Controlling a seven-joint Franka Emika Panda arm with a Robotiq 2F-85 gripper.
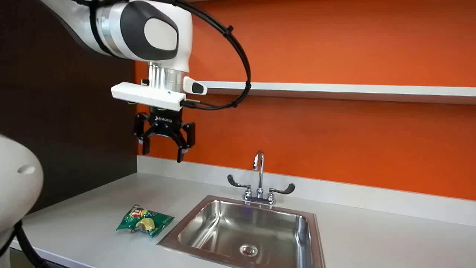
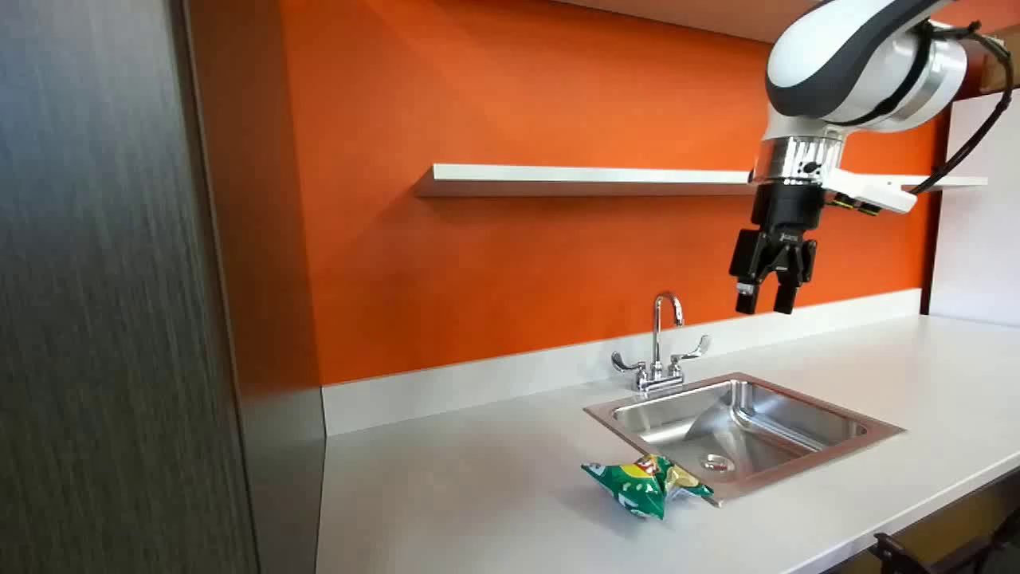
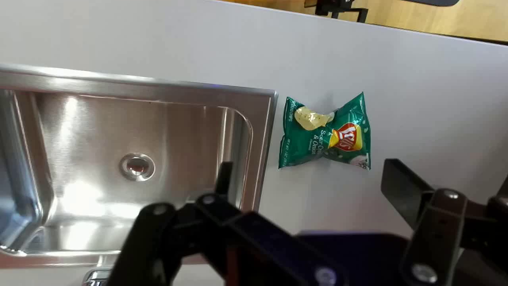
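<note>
A green chip bag lies on the counter, close by one side of the sink. In the wrist view the whole bag shows, its printed front up and its middle pinched in. High above the counter, well clear of the bag, my gripper points downward. Its fingers stand wide apart in the wrist view, with nothing held between them. Exterior view 2 shows the gripper over the sink area and the bag at the near corner of the sink.
A steel sink is set into the counter, empty, with a tall faucet and two lever handles behind it. Along the orange wall runs a white shelf. Bare counter lies left of the bag, towards a dark panel.
</note>
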